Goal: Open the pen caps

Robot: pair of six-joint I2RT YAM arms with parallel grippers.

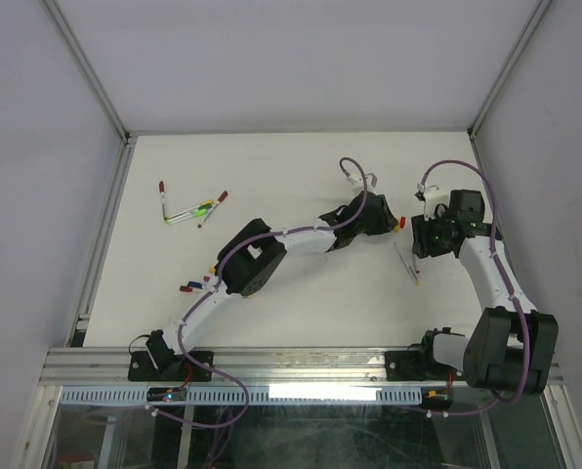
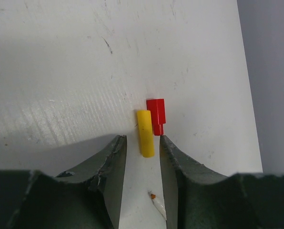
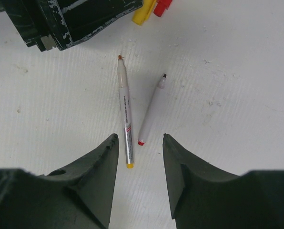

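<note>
My left gripper is open just behind the yellow cap, which lies on the table touching or almost touching the red cap. Nothing is gripped by those fingers. In the right wrist view, two uncapped pens lie side by side: one with an orange tip and yellow end, the other with a black tip and red end. Over their lower ends my right gripper stands open and empty. Capped pens lie far left in the top view.
More pens lie at the lower left, partly hidden by the left arm. The left gripper's dark body reaches into the right wrist view near the bare pens. White table is clear at the back.
</note>
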